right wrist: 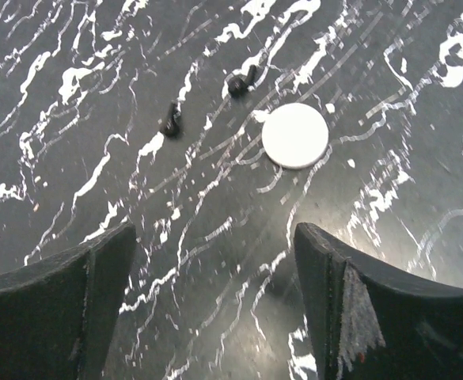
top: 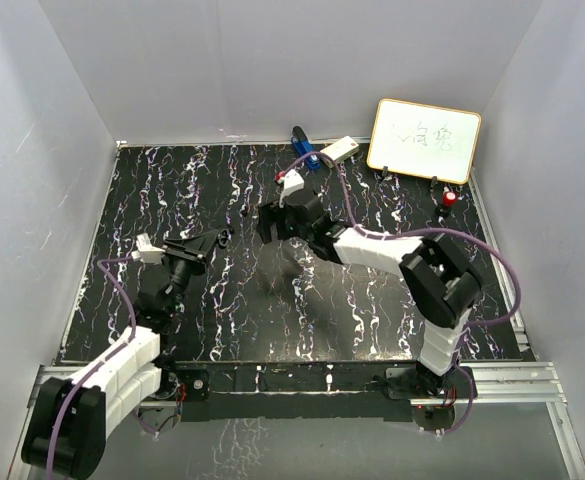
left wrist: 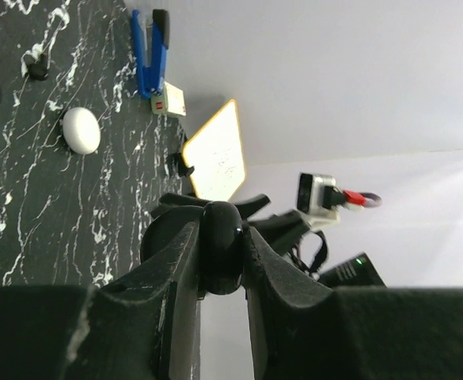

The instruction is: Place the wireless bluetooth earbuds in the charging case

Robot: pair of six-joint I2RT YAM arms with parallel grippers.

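Observation:
My left gripper is shut on a glossy black rounded object, apparently the charging case point(left wrist: 222, 237); whether its lid is open cannot be made out. In the top view this gripper point(top: 208, 246) is left of centre, the case at its tips. Two small black earbuds lie apart on the table in the right wrist view: one upright in the picture point(right wrist: 170, 121), another point(right wrist: 240, 82) near a white disc point(right wrist: 294, 136). My right gripper has its fingers apart, nothing between them, above bare table short of the earbuds. From above, this gripper point(top: 270, 222) covers the disc.
At the back stand a blue stapler point(top: 305, 148), a pale box point(top: 339, 150) and a whiteboard point(top: 424, 140). A red-capped bottle point(top: 447, 202) is at the right edge. The front middle of the black marbled table point(top: 272, 320) is clear.

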